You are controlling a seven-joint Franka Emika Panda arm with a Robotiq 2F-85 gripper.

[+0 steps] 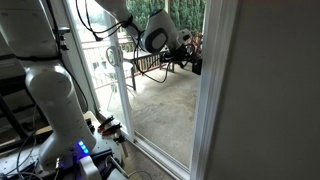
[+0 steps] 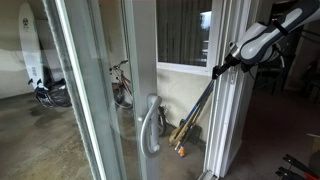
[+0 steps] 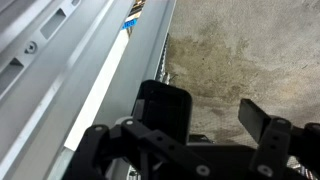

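Note:
The sliding glass door (image 2: 145, 60) stands partly open, with its pale curved handle (image 2: 150, 125) facing the room. In the first exterior view my white arm (image 1: 158, 32) reaches across the doorway. Its gripper (image 1: 190, 62) hangs high, close to the white door frame (image 1: 212, 80) on the right. The second exterior view has the gripper (image 2: 222, 68) beside that same frame, well away from the handle. In the wrist view the gripper is open: concrete floor shows between its dark fingers, and the left one overlaps a grey metal track or frame (image 3: 130, 70).
Long-handled brooms (image 2: 196, 115) lean outside by the frame, with an orange ball (image 2: 182, 152) near their feet. A bicycle (image 2: 122, 88) and a surfboard (image 2: 30, 45) stand farther out. Much of the concrete floor (image 1: 165, 105) beyond the doorway is bare.

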